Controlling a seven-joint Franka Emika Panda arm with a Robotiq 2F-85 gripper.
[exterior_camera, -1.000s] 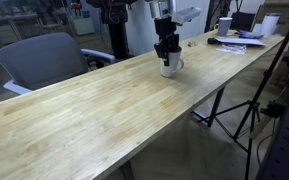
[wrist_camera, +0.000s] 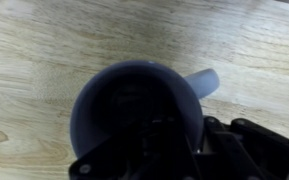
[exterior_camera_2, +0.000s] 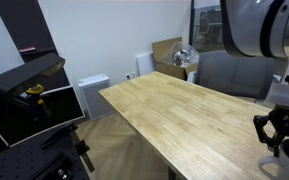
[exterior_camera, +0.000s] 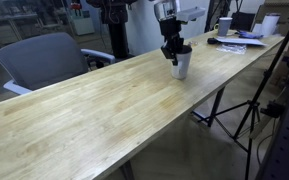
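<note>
A pale mug (exterior_camera: 181,66) is at the far right part of the wooden table in exterior view 1, upright, with my gripper (exterior_camera: 174,50) at its rim. From above, in the wrist view, the mug (wrist_camera: 81,117) shows a dark inside and a handle (wrist_camera: 203,82) pointing right. My gripper is shut on the mug's near wall; its dark fingers partly cover the rim. In exterior view 2 part of the mug (exterior_camera_2: 271,166) appears at the lower right edge. Whether its base touches the table is hard to tell.
The wooden table (exterior_camera: 84,110) is bare across its middle and left. Behind it stands a grey chair (exterior_camera: 46,62). Beyond the mug lie papers (exterior_camera: 239,41) and another mug (exterior_camera: 224,26). A tripod (exterior_camera: 252,105) stands by the right edge.
The mug and my gripper have shifted slightly right in exterior view 1. The mug's handle, visible on its right side a second ago, no longer shows clearly there.
</note>
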